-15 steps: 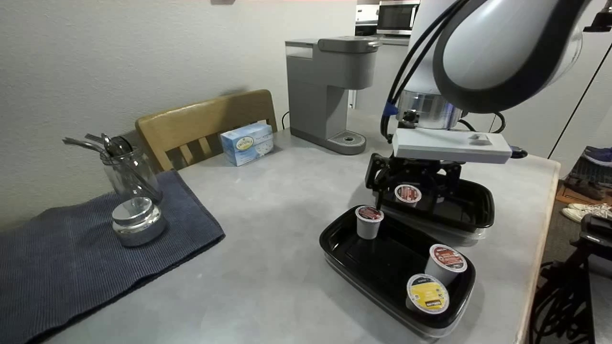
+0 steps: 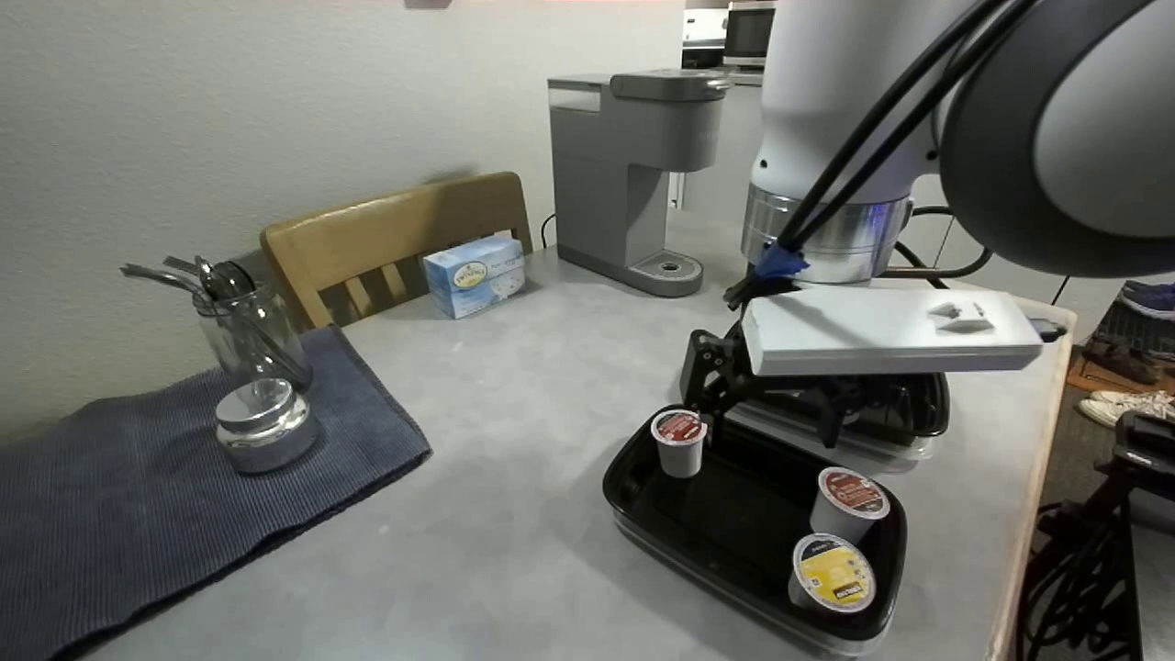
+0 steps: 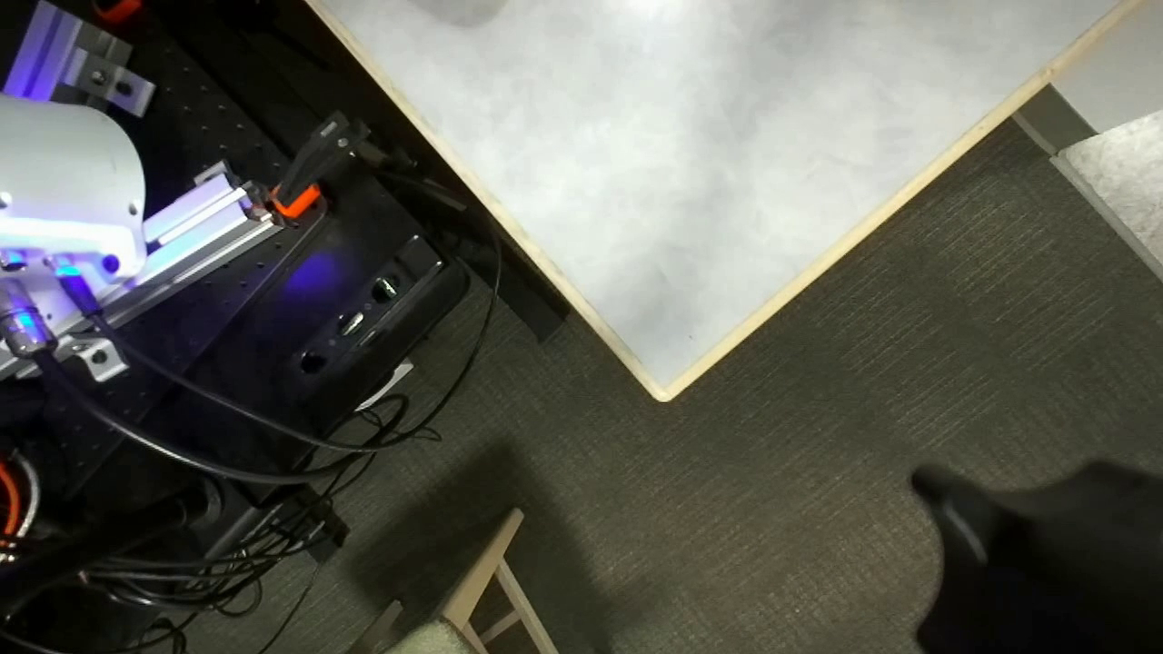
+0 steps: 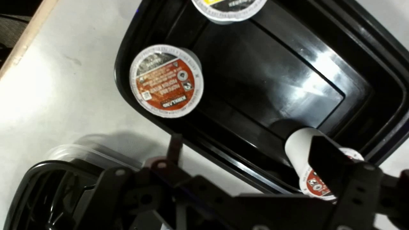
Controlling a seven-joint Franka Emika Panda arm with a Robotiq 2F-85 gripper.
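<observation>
My gripper [image 2: 768, 428] is open above the back edge of the near black tray [image 2: 732, 518], with nothing between its fingers. In the wrist view, one finger [image 4: 326, 163] overlaps a white pod with a red lid [image 4: 303, 147]; whether they touch, I cannot tell. That same pod [image 2: 679, 450] stands in the tray's far left corner. At the opposite end are another red-lidded pod [image 4: 166, 82] and a yellow-lidded pod [image 2: 833, 575]. Behind lies a second black tray [image 2: 931, 406], largely covered by the gripper.
A grey coffee maker [image 2: 600, 165] stands at the back, with a blue tea box [image 2: 475, 275] to its left. Farther left, a glass jar of spoons [image 2: 248, 330] and a lidded container [image 2: 264, 428] rest on a blue mat [image 2: 143, 485]. The table's middle is clear.
My gripper has come nearer, over the near tray's back edge. That tray and its pods have shifted slightly. A red-lidded pod in the rear tray is now hidden in exterior view 1.
</observation>
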